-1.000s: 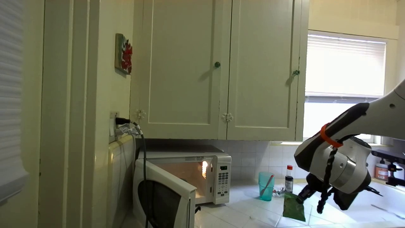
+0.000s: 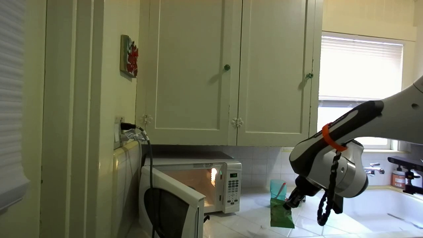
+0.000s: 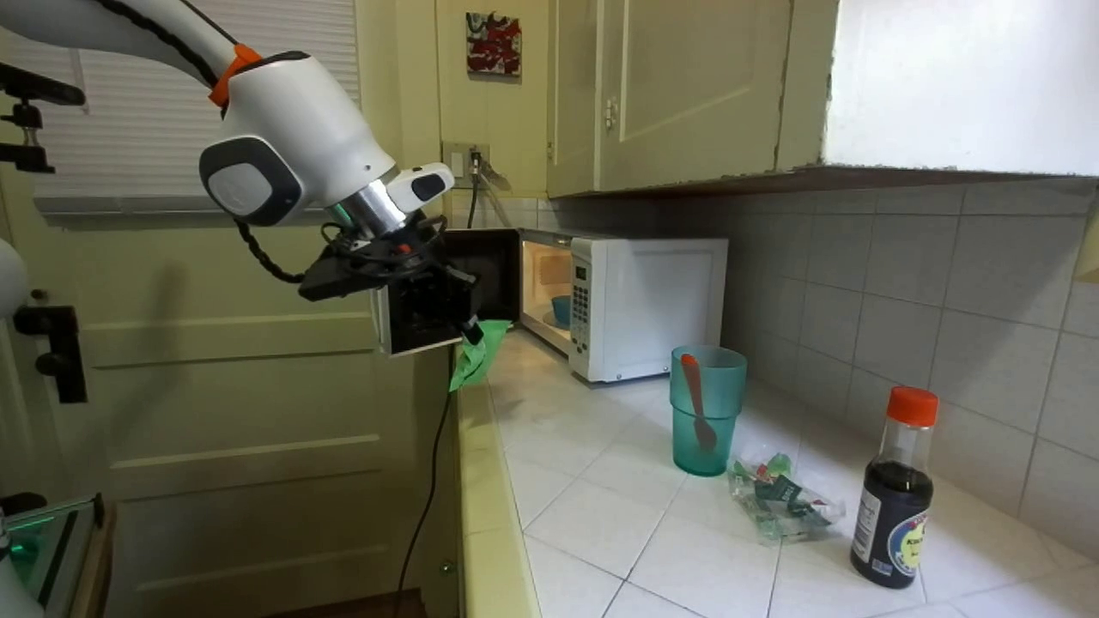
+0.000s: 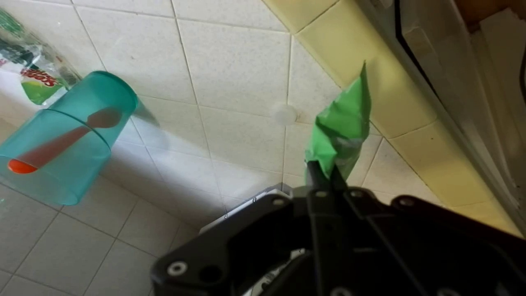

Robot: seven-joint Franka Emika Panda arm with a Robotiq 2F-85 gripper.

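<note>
A green packet [image 4: 342, 126] is pinched at one edge by my gripper, whose fingers are closed together in the wrist view. From the side, the packet [image 2: 281, 214] hangs below the fingertips, in front of the teal cup [image 2: 278, 189]. The second exterior view puts the packet [image 3: 479, 355] in the air near the counter's yellow front edge, with the gripper [image 3: 476, 328] above it. Beyond it is the white microwave [image 3: 649, 309], its door [image 2: 174, 200] swung wide open and its inside lit. A blue dish [image 3: 561, 310] sits inside.
The teal cup [image 3: 707, 412] holds a red-orange spoon [image 3: 697, 402]. A clear plastic packet [image 3: 780, 498] and a red-capped sauce bottle [image 3: 894, 494] stand nearby along the wall. Bare counter tiles [image 3: 587, 484] lie in front of the cup.
In exterior view 1 my arm has moved left, carrying the green packet toward the microwave. The packet now overlaps the cup, and the arm covers most of the bottle.
</note>
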